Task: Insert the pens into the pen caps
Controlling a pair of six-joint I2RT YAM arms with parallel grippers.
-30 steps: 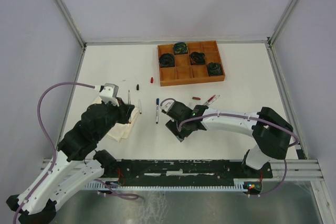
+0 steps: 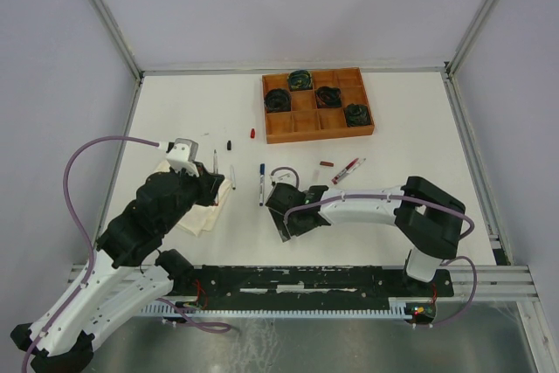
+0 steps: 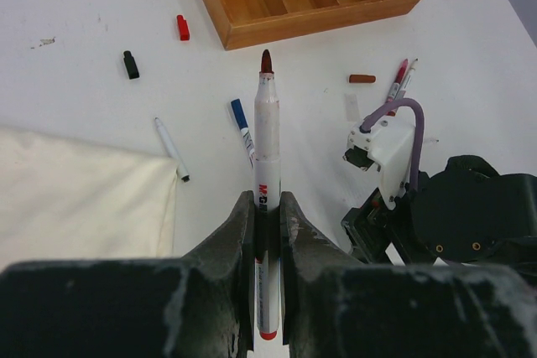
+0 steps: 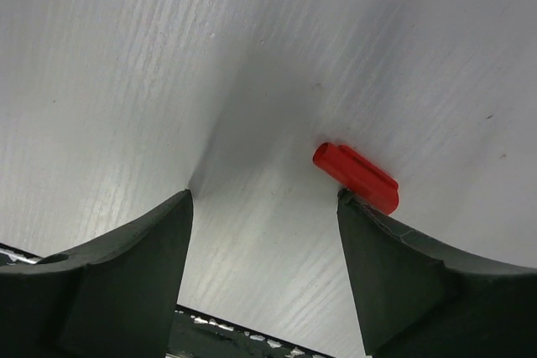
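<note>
In the left wrist view a white pen point(image 3: 267, 123) with a bare, dark brown tip points upward, and my left gripper is shut around its lower part. A red end shows below the fingers. My right gripper stands open low over the white table, nothing between its fingers. Just beyond its right fingertip lies a small red cap point(image 4: 357, 175), its open end facing up and left; the arm hides it from above. Farther off lie another red cap point(image 3: 183, 28), a black cap point(image 3: 131, 64) and a brown cap point(image 3: 362, 79).
A wooden compartment box point(image 2: 318, 134) stands at the back. Between the arms are a blue-ended pen point(image 2: 261, 184) and a white pen point(image 2: 232, 177). More pens point(image 2: 348, 170) lie right of centre. A cream cloth point(image 2: 199, 217) lies under the left gripper.
In the top view my right arm has shifted left and slightly toward the front edge. The left arm and the pen it holds look unmoved.
</note>
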